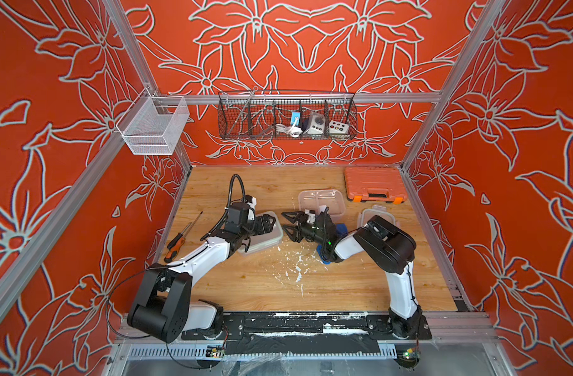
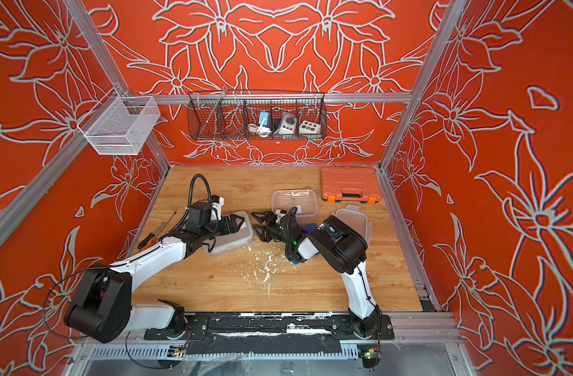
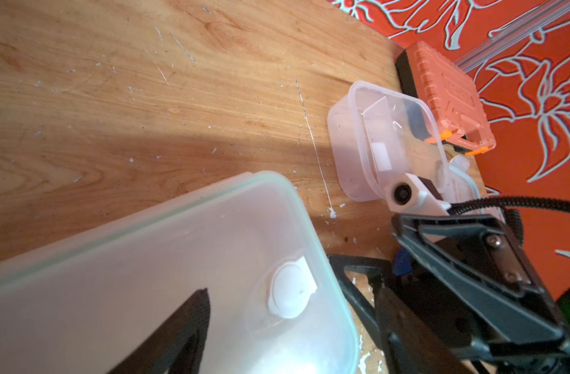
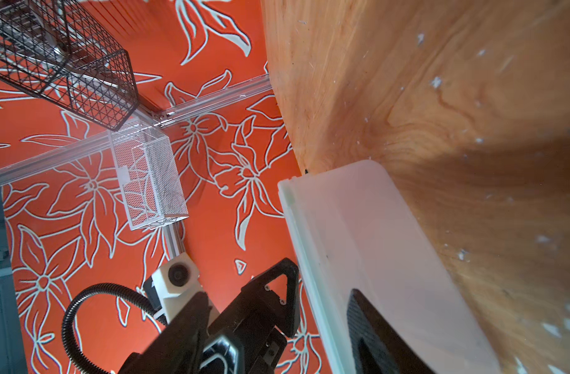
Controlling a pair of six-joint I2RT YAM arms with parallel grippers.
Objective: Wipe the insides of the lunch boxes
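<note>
A frosted lunch box (image 1: 264, 243) with a pale green rim, seemingly lidded, lies left of centre; a round white piece (image 3: 291, 290) sits near its right end. My left gripper hangs over this box, part open, with nothing visible between its fingers. Just beyond the box's right end is my right gripper (image 1: 287, 225), its fingers spread and pointing at the box, also empty. An open clear lunch box (image 3: 353, 146) stands behind, with a small white patch inside. The blue cloth (image 2: 309, 228) lies mostly hidden under the right arm.
White crumbs (image 1: 298, 269) are scattered across the front middle. An orange case (image 1: 375, 183) lies at the back right, near another clear container or lid (image 2: 359, 220). Screwdrivers (image 1: 175, 250) lie along the left edge. The back left of the table is bare.
</note>
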